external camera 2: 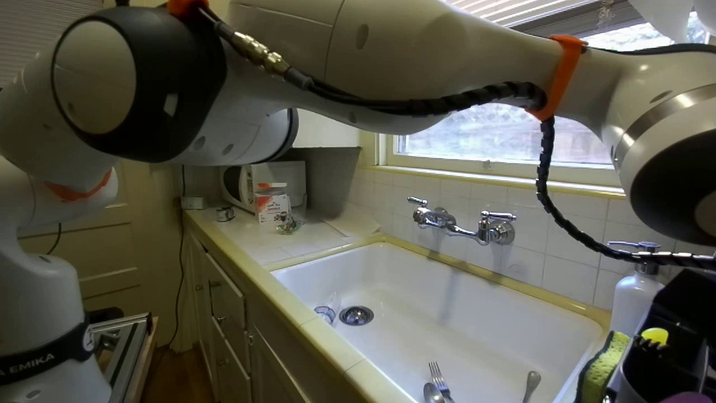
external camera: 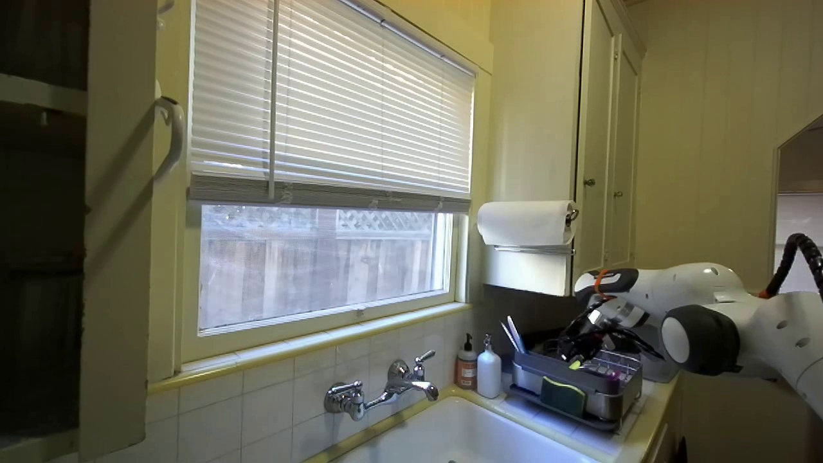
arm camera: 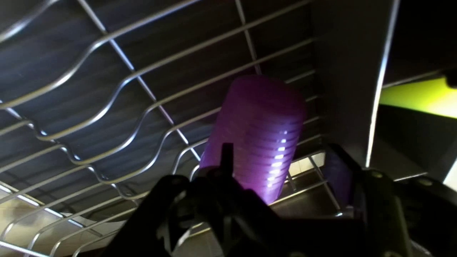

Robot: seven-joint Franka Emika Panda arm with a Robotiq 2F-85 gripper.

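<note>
A ribbed purple cup (arm camera: 259, 132) lies on its side in the wire dish rack (arm camera: 128, 77) in the wrist view. My gripper is open around its near part. The left finger (arm camera: 227, 160) overlaps the cup's left side in this view; whether it touches cannot be told. Beyond a visible gap on the other side stands the right finger (arm camera: 338, 173). In exterior view 1 the gripper (external camera: 575, 351) is down at the dish rack (external camera: 578, 378), its fingers hard to make out among dark parts and cables.
A dark divider (arm camera: 349, 72) rises right of the cup, with a yellow-green utensil (arm camera: 422, 98) beyond it. Two soap bottles, one white (external camera: 489, 370), stand between rack and faucet (external camera: 386, 390). Cutlery lies in the white sink (external camera 2: 429, 282). A sponge (external camera: 563, 397) hangs on the rack's front.
</note>
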